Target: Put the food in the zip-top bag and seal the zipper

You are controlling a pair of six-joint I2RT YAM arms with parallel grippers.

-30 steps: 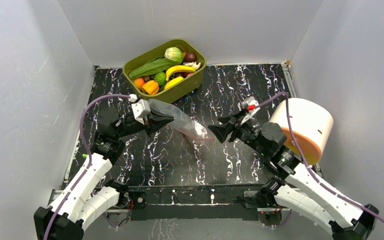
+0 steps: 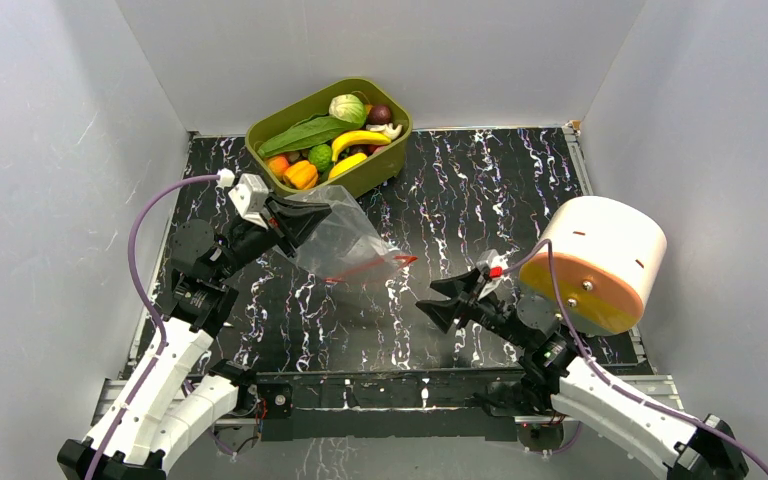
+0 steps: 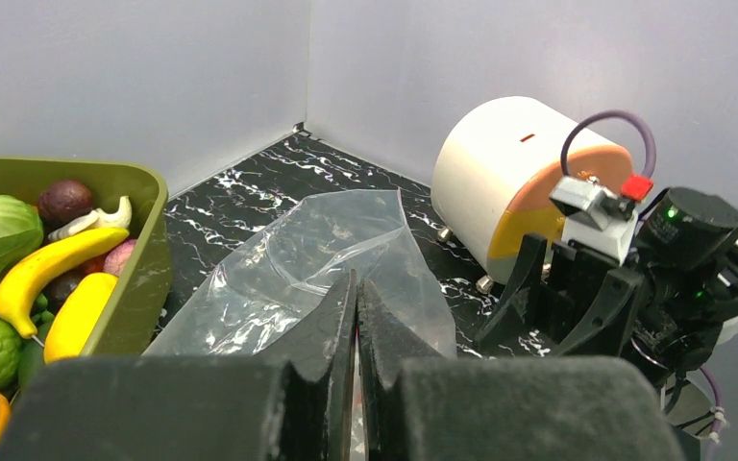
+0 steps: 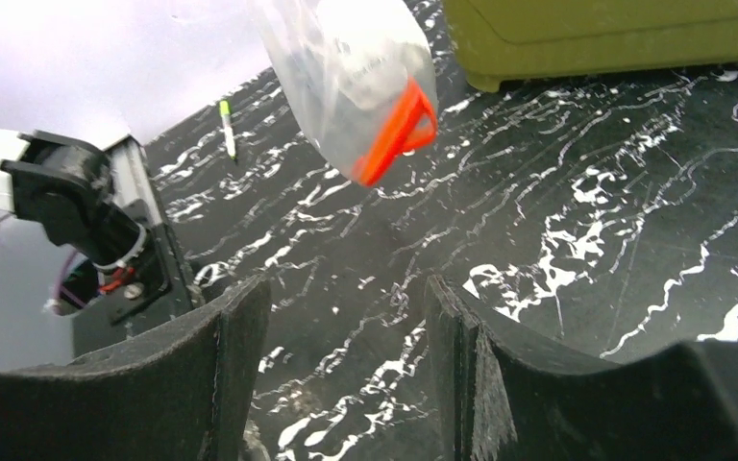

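A clear zip top bag (image 2: 350,240) with a red zipper end hangs from my left gripper (image 2: 310,220), whose fingers are shut on it; in the left wrist view it spreads behind the fingertips (image 3: 341,317). The food, including a banana (image 2: 360,139), a cabbage and a yellow-orange pepper, lies in a green bin (image 2: 400,150) behind the bag. My right gripper (image 2: 435,300) stands to the right of the bag's red end, apart from it, with its fingers parted and nothing between them.
A white and orange cylinder (image 2: 605,250) stands on the right beside the right arm. The marble-patterned table (image 2: 470,180) is clear at the back right and front middle. Grey walls enclose the sides and back.
My left gripper has moved left and up with the bag, turning it. My right gripper has moved toward the front of the table.
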